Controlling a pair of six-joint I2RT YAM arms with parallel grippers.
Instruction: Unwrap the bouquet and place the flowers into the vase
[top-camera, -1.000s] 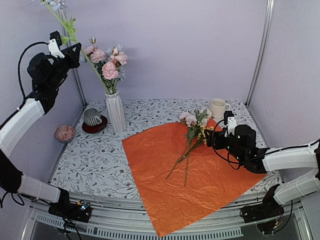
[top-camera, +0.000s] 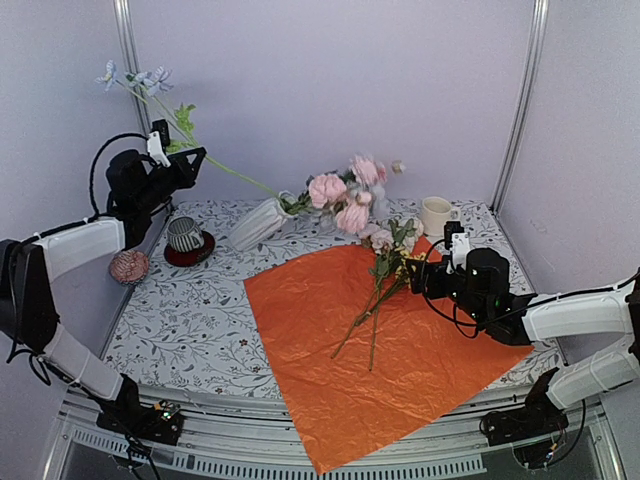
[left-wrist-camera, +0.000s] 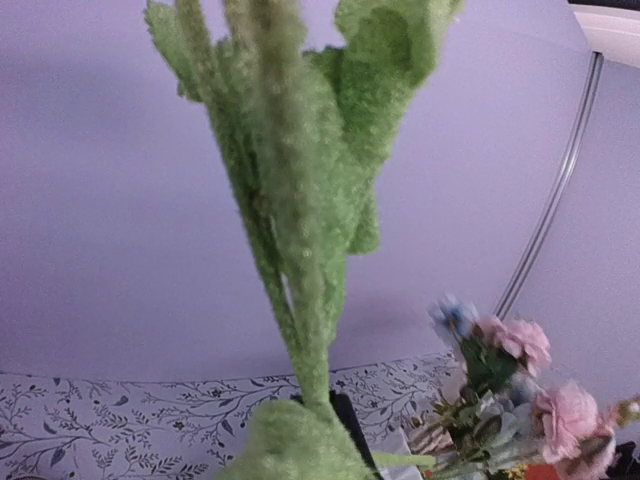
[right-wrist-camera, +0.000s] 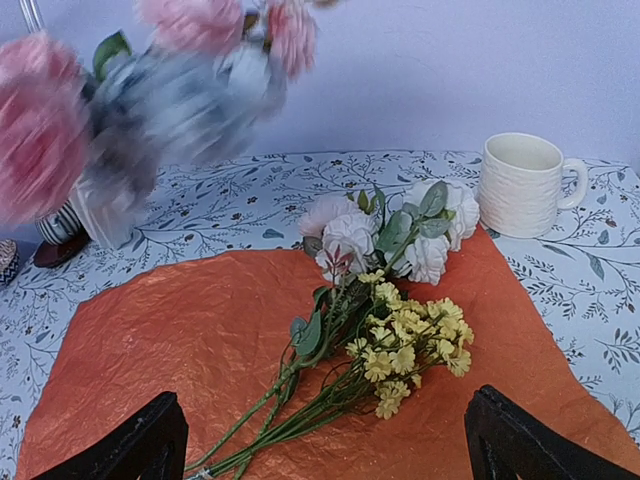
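The white vase (top-camera: 258, 224) leans far over to the right, blurred, with its mouth toward the pink flowers (top-camera: 328, 190) that spill out to the right. My left gripper (top-camera: 198, 163) is shut on the green stem of the blue flowers (top-camera: 150, 80); that stem's lower end (top-camera: 250, 180) reaches to the vase's mouth. Leaves (left-wrist-camera: 330, 130) fill much of the left wrist view. White-pink flowers (right-wrist-camera: 350, 240) and yellow flowers (right-wrist-camera: 410, 345) lie on the orange paper (right-wrist-camera: 190, 320). Over the paper, beside the yellow flowers, my right gripper (top-camera: 412, 272) stands open and empty.
A white mug (top-camera: 437, 214) stands at the back right. At the back left are a striped cup (top-camera: 185, 233) on a dark red saucer (top-camera: 203, 250) and a reddish patterned ball-like object (top-camera: 129, 266). The patterned table at front left is clear.
The vase, upright a second ago, has tipped to the right and its pink flowers have swung with it. My left gripper has moved right and down with the blue-flower stem. My right arm stays still.
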